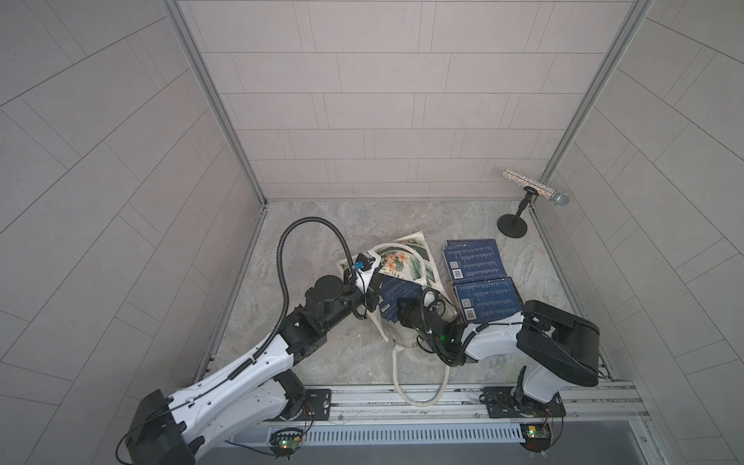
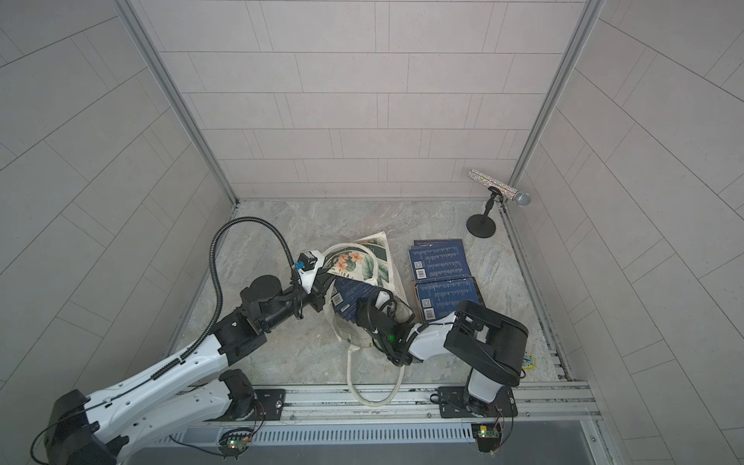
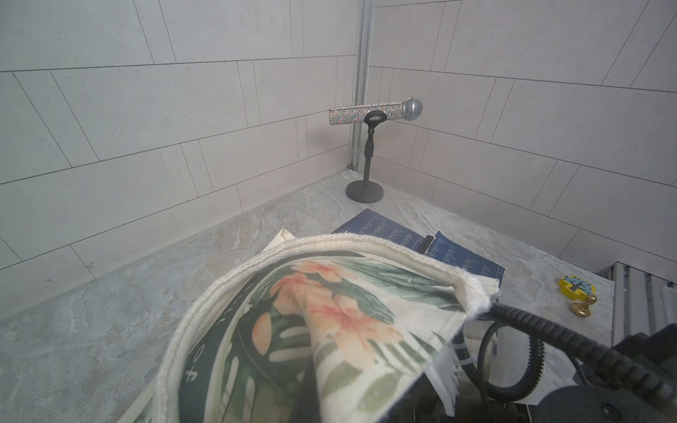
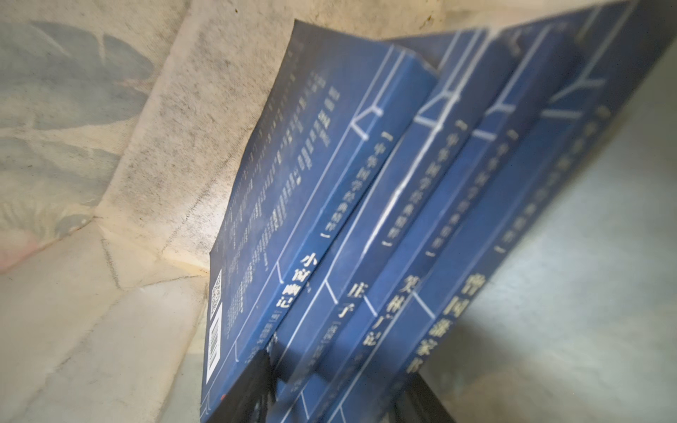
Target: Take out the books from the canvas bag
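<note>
The canvas bag (image 1: 403, 255) with a floral print lies in the middle, its mouth open toward the front. My left gripper (image 2: 316, 288) is at its left side, with bag fabric and rope handle filling the left wrist view; its fingertips are hidden, so whether it is open or shut is unclear. Blue books (image 4: 303, 211) stand stacked inside the bag, spines up in the right wrist view. My right gripper reaches in, its fingers at either side of the lower ends of several books, partly hidden.
More blue books (image 1: 484, 298) lie in two piles right of the bag. A microphone on a stand (image 1: 513, 223) stands at the back right. A small yellow toy (image 3: 574, 285) and brass object (image 3: 581, 308) are at the right edge. The left floor is fairly clear.
</note>
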